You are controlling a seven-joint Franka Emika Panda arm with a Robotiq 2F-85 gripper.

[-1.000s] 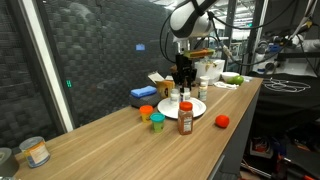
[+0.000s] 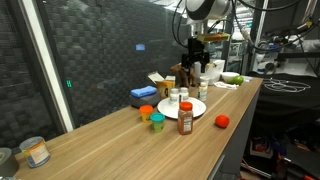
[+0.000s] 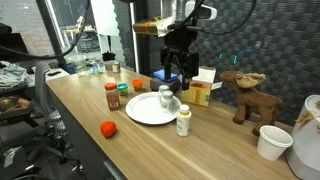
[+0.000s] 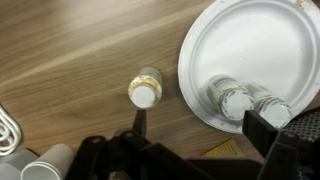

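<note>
My gripper is open and empty, hanging above the area between the plate and a lone small bottle. In the second exterior view the gripper (image 3: 176,82) hangs close above the white plate (image 3: 138,112). Two small white-capped bottles stand on the plate: in the wrist view, one bottle (image 4: 235,102) sits beside the other bottle (image 4: 272,108), near the plate's rim. The third white-capped bottle (image 4: 146,90) stands upright on the wooden table, off the plate, towards the left finger's side. The same lone bottle (image 3: 183,121) shows right of the plate.
A red-lidded jar (image 2: 185,120) and a tomato (image 2: 222,121) lie along the table's front side. Green (image 2: 157,122) and orange (image 2: 147,110) cups stand left of the plate. A moose figure (image 3: 250,98), a box (image 3: 200,88) and a white cup (image 3: 271,143) are at the back.
My gripper has risen from the bottles on the plate and shifted right in the first exterior view. Those bottles remain standing on the plate.
</note>
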